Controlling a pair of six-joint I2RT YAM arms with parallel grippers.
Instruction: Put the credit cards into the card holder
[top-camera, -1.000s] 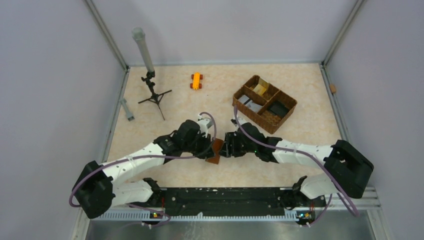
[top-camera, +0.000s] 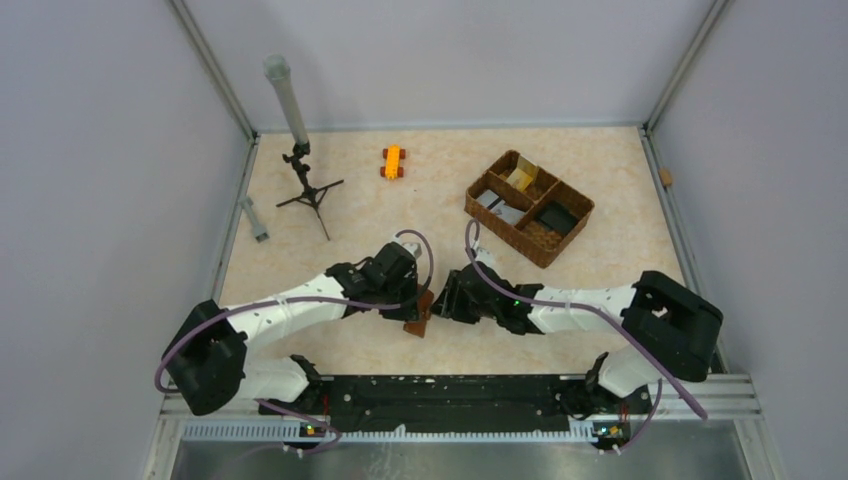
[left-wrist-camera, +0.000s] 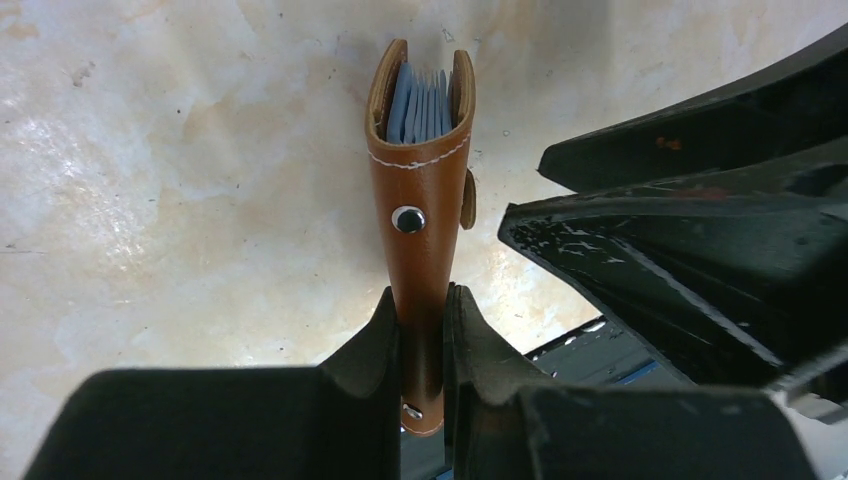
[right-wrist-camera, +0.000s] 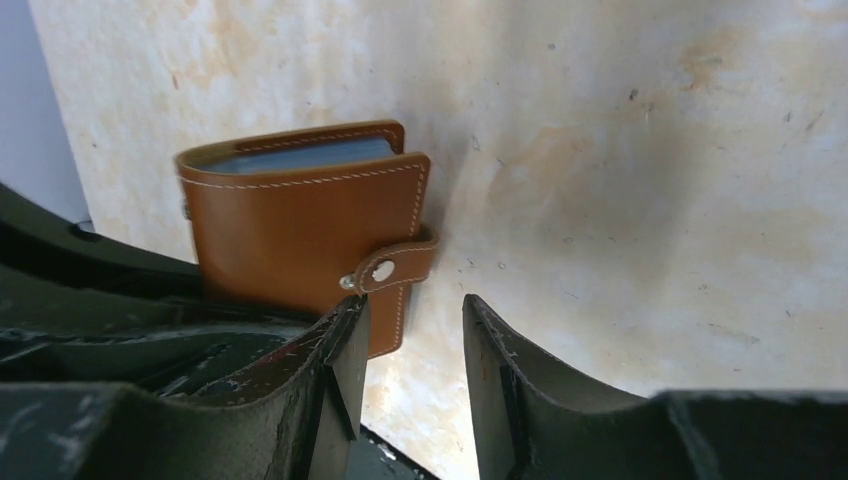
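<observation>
My left gripper is shut on the brown leather card holder (left-wrist-camera: 414, 180), held upright with blue sleeves showing in its top opening. In the right wrist view, the holder (right-wrist-camera: 300, 230) shows its side with a snapped strap, partly behind the dark left gripper. My right gripper is part open, just to the holder's right, with nothing between its fingers. In the top view both grippers meet near the front middle, the holder (top-camera: 423, 320) between them. No loose card is clearly visible at the holder.
A wicker basket (top-camera: 487, 224) with compartments holding flat items stands back right. A yellow toy car (top-camera: 393, 160) lies at the back, a tripod (top-camera: 308, 192) back left. The table (top-camera: 620, 160) has free room at the back right.
Over the last second the left gripper and holder moved slightly towards the table's front and left. The right arm shifted inward, its gripper staying beside the holder.
</observation>
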